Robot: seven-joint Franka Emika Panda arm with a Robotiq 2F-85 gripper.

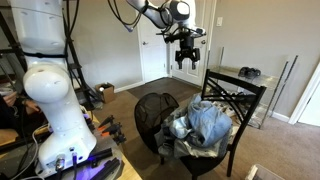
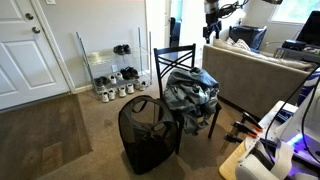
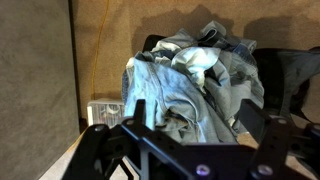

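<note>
A heap of crumpled clothes, light blue and grey [image 1: 208, 124] lies on the seat of a black chair [image 2: 175, 60]. From above, the wrist view shows the pale blue garment [image 3: 160, 88] at the left of the heap and grey cloth to its right. Beside the chair stands a black mesh basket [image 2: 145, 135]; its inside cannot be made out. High above the clothes, clear of them and of the chair back, hangs my gripper. Its fingers are wide open, and no cloth is held between them.
A shoe rack [image 2: 118, 72] with several shoes stands by the wall. The chair's tall back rises beside the clothes. A sofa [image 2: 240, 75] is behind the chair, and open floor [image 2: 60, 140] lies on the basket's far side.
</note>
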